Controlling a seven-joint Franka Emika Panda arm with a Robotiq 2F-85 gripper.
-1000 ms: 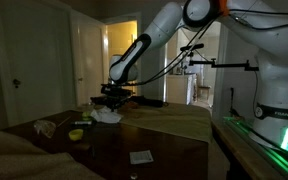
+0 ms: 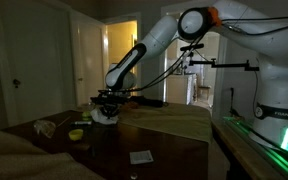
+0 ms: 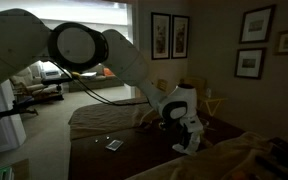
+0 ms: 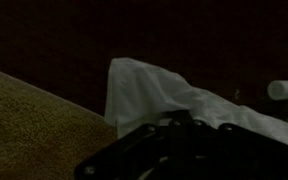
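A white cloth [image 2: 104, 117] lies rumpled on the dark table toward its far side. My gripper [image 2: 106, 102] is down at the cloth, pointing toward the table and touching or nearly touching it. From the second exterior side, the cloth [image 3: 187, 141] shows just below the gripper [image 3: 191, 124]. Close up, the wrist view has the white cloth [image 4: 149, 92] spreading out from under the dark gripper body, with one corner standing out. The fingers look shut; their tips are hidden, so whether a fold is pinched between them cannot be told.
A yellow cup [image 2: 76, 134] stands near the cloth. Close to it in the wrist view is a white cylindrical item [image 4: 282, 90]. Tan towels cover the table's right side [image 2: 174, 121] and near left [image 2: 24, 160]. A pale card [image 2: 141, 157] lies in front; dark table around it is mostly bare, with a small object near it.
My gripper has come down and slightly left from above the cloth to the cloth itself. The cloth's outline is now partly covered by it; the other objects have not moved.
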